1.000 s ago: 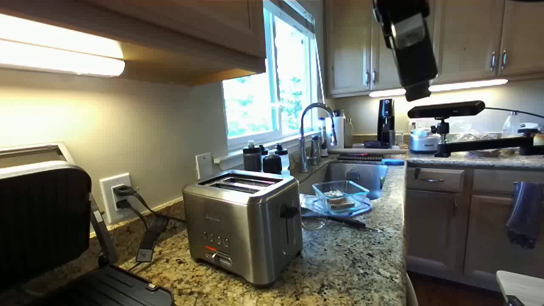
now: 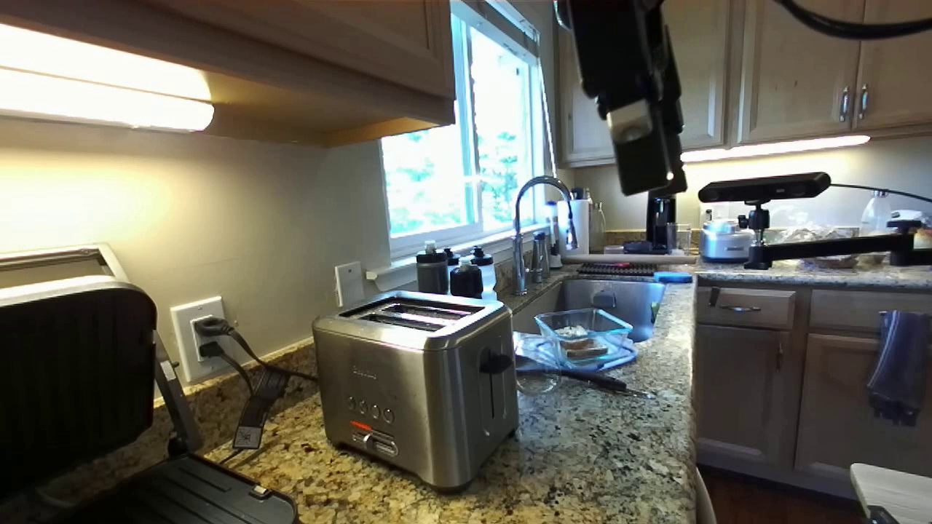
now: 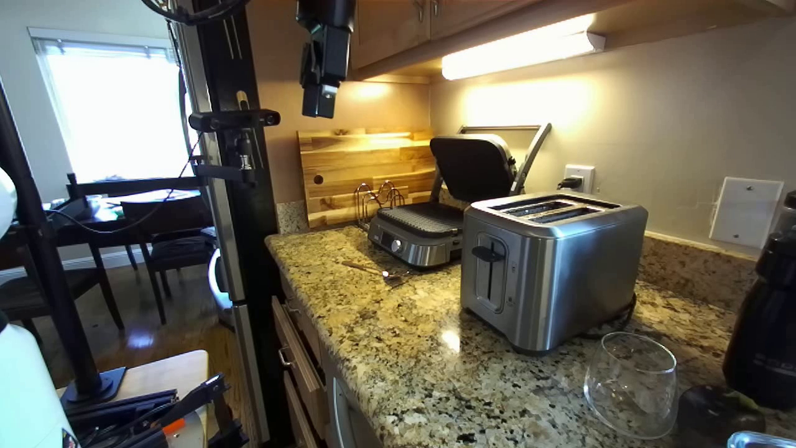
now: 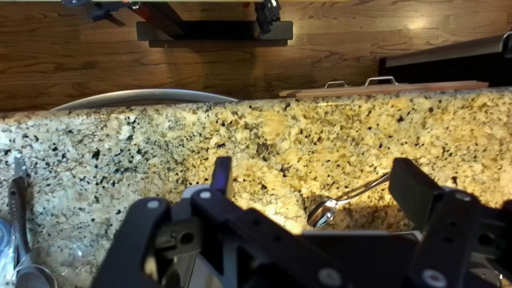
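Note:
My gripper is open, its two fingers wide apart and nothing between them. It hangs high over the counter, above the level of the toaster (image 2: 415, 384); exterior view 2 shows the gripper (image 3: 319, 111) near the upper cabinets. Far below it in the wrist view a metal spoon (image 4: 322, 213) lies on the granite, its handle running toward the right finger. The toaster (image 3: 552, 261) is steel with two long slots and a side lever. A glass container (image 2: 583, 336) holding what looks like bread sits by the sink.
An opened contact grill (image 3: 421, 228) stands beyond the toaster, by a wooden board (image 3: 365, 168). A clear drinking glass (image 3: 630, 388) and a dark bottle (image 3: 768, 328) stand at the near right. Bare granite (image 3: 358, 328) runs along the front edge.
In exterior view 1 my gripper has moved left and a little lower, and its tilt has changed. The toaster and glass container have stayed put.

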